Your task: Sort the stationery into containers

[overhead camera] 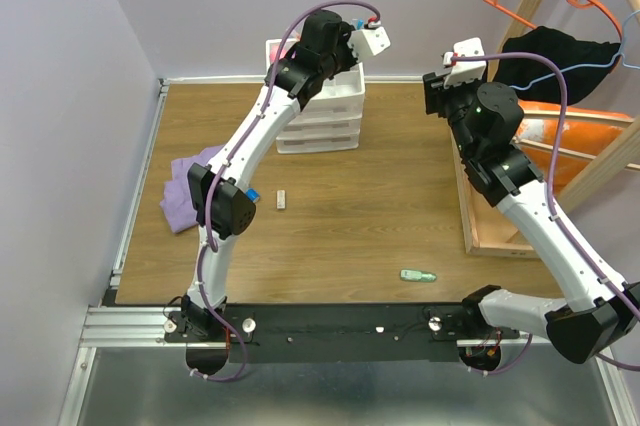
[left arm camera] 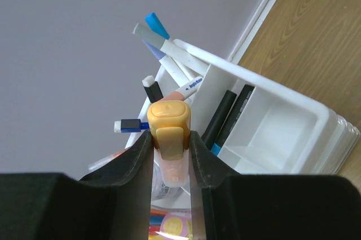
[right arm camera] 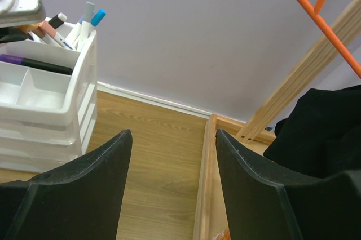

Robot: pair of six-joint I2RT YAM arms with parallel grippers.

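A white tiered organizer (overhead camera: pixel 320 126) stands at the back of the table, with markers (left arm camera: pixel 180 54) and black pens (left arm camera: pixel 219 116) in its compartments. My left gripper is over it, shut on a yellow-topped item with a pale pink body (left arm camera: pixel 170 117). My right gripper hangs open to the organizer's right, empty. A small pale block (overhead camera: pixel 281 200), a blue item (overhead camera: pixel 253 196) and a green item (overhead camera: pixel 418 275) lie loose on the table.
A wooden rack (overhead camera: pixel 475 244) with hangers, black cloth (overhead camera: pixel 560 56) and an orange bundle fills the right side. A purple cloth (overhead camera: pixel 178 196) lies at left. The table's middle is mostly clear.
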